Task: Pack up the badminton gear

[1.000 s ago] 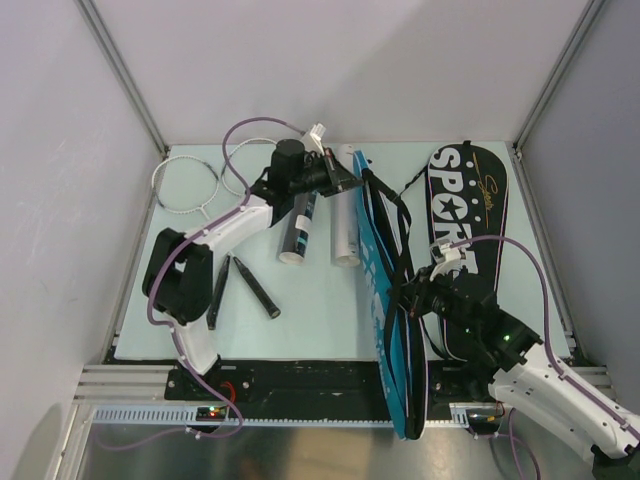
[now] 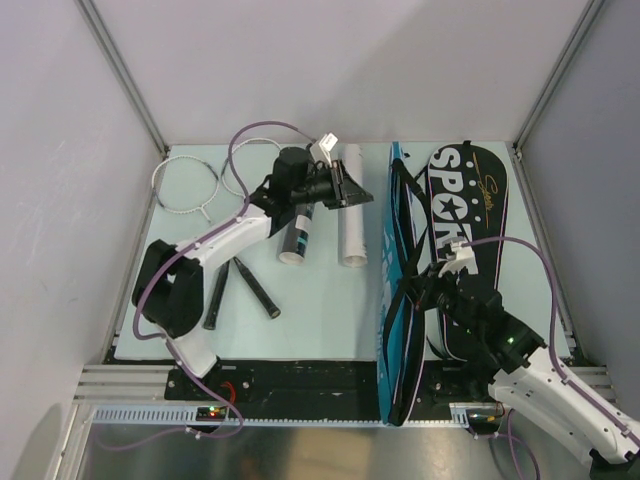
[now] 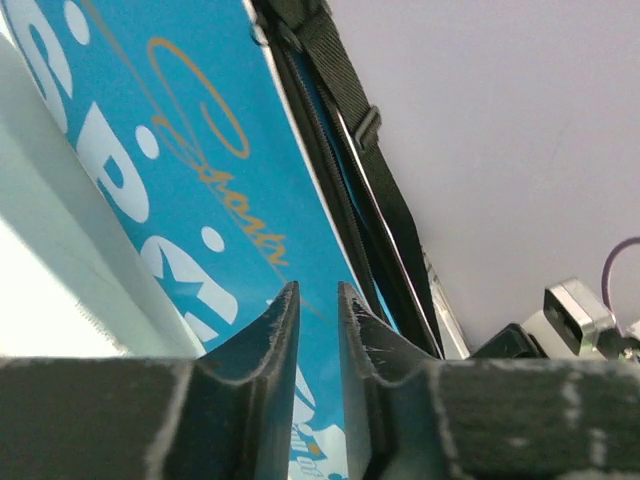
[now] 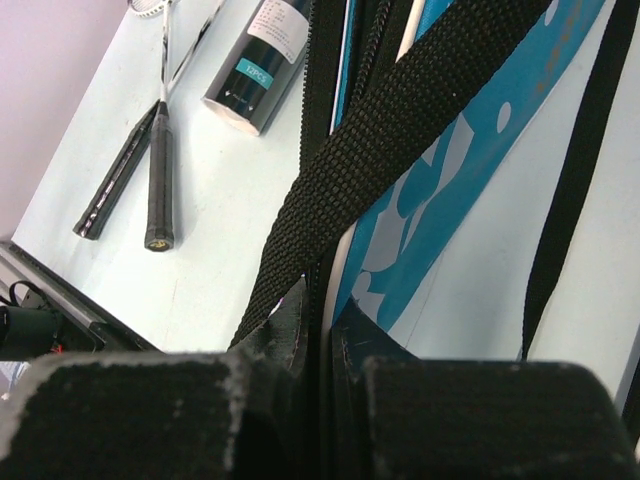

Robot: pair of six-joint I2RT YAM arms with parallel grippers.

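The blue racket bag (image 2: 386, 300) stands on edge along the middle right of the table, its near end overhanging the front edge. My right gripper is shut on its zipped rim, a black strap (image 4: 370, 140) crossing just above the fingers. My left gripper is slightly open and empty, with the bag's lettered blue face behind it. In the top view it hovers over the white shuttle tube (image 2: 353, 235), left of the bag. Two rackets with black handles (image 2: 257, 289) lie at left, beside a dark shuttle tube (image 2: 296, 238).
A black bag (image 2: 465, 210) lies flat on the right of the table, partly behind my right arm. Bare tabletop (image 2: 325, 320) shows between the racket handles and the blue bag. Walls enclose the sides and back.
My left gripper has let go of the bag's far end and opened a little. That end has swung right, away from it, and the near end left. The right gripper keeps its hold.
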